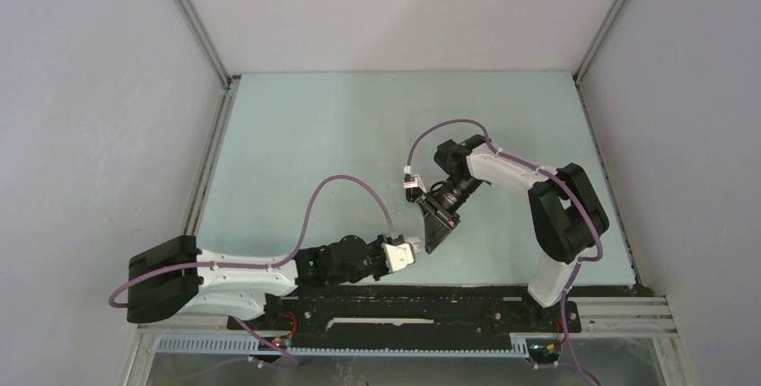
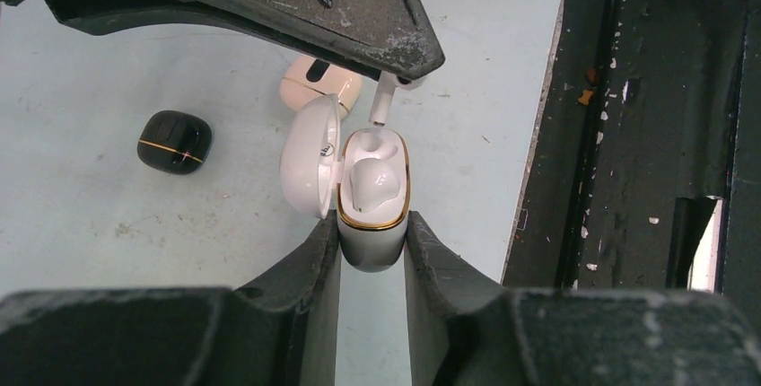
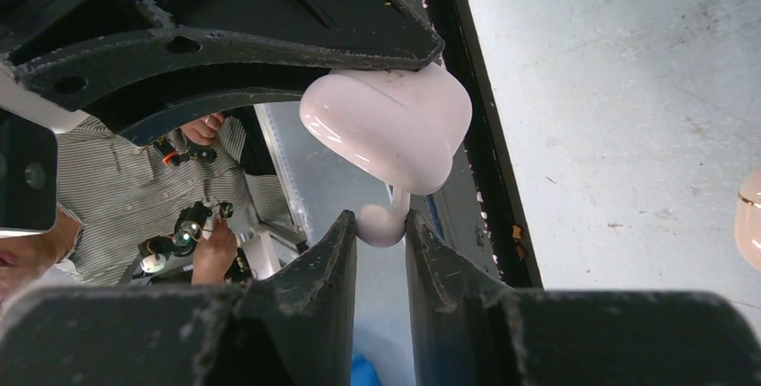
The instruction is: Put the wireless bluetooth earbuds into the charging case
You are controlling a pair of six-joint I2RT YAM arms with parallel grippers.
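Observation:
In the left wrist view the white charging case (image 2: 372,247) with a gold rim is pinched low by my shut left gripper. Its lid (image 2: 310,157) stands swung open. One earbud (image 2: 375,184) sits in the nearer slot; the farther slot looks empty. Just beyond that slot a second white earbud (image 2: 383,103) points its stem at the case, its tip very close to the edge. My right gripper is shut on the round head of this earbud (image 3: 380,227). In the right wrist view the case (image 3: 395,126) hides the stem's tip, so contact is unclear.
A black case (image 2: 175,142) and a pale pink case (image 2: 321,85) rest on the table under the grippers. The table's front edge and a dark rail (image 2: 646,135) run close by. Most of the table (image 1: 314,126) behind the arms is bare.

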